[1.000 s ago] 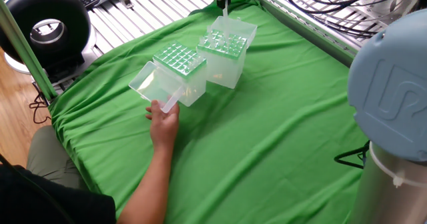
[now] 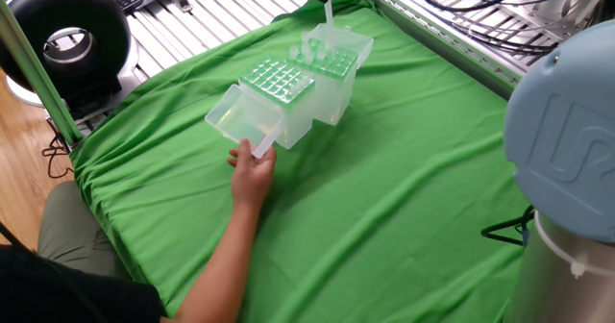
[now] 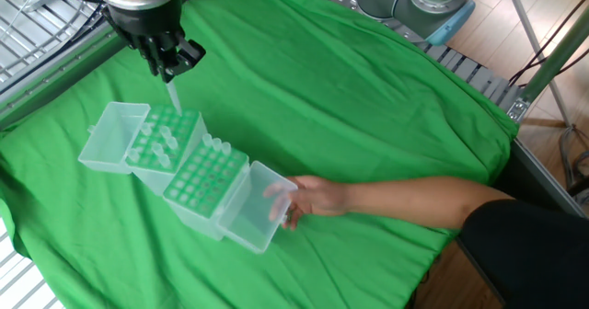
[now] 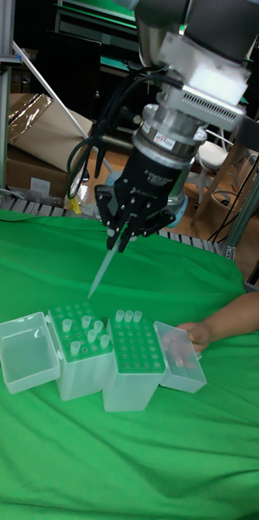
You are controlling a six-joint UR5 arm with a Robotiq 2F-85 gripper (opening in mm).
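In exterior view 3 my gripper (image 4: 119, 236) is shut on a translucent pipette tip (image 4: 102, 274), held at a slant. The tip's narrow end points down towards the far part of one tip box (image 4: 85, 374); whether it touches the rack is hard to tell. That box has a green top with several tips standing in it. Close beside it stands a second tip box (image 4: 137, 387), also green-topped, with three tips along its far edge. Both lids hang open, facing away from each other. A person's hand (image 3: 313, 197) grips the second box's lid (image 3: 259, 208).
Green cloth (image 3: 386, 116) covers the table, wrinkled, with wide free room around the boxes. The person's forearm (image 3: 414, 203) lies across one side. Metal slats and cables border the cloth.
The person's hand has pushed the second box closer to the first. The gripper, still holding its tip, has shifted slightly, if at all.
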